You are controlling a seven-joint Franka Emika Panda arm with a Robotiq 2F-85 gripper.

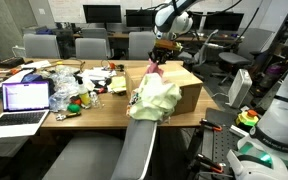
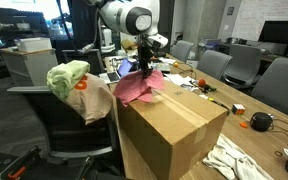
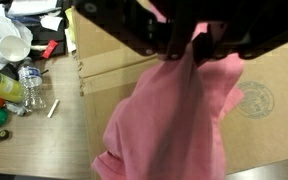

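Note:
My gripper is shut on a pink cloth, which hangs in folds at the edge of a large cardboard box. Seen from the wrist, the cloth bunches up between the dark fingers and spreads below them over brown cardboard. The other exterior view has the gripper above the box, with a small bit of pink showing beneath it. How much of the cloth still rests on the box is hard to tell.
A pale green towel is draped over the chair beside the box. Bottles and clutter cover the table, near an open laptop. White cloths lie at the box's other side. A stretch of the box top is bare.

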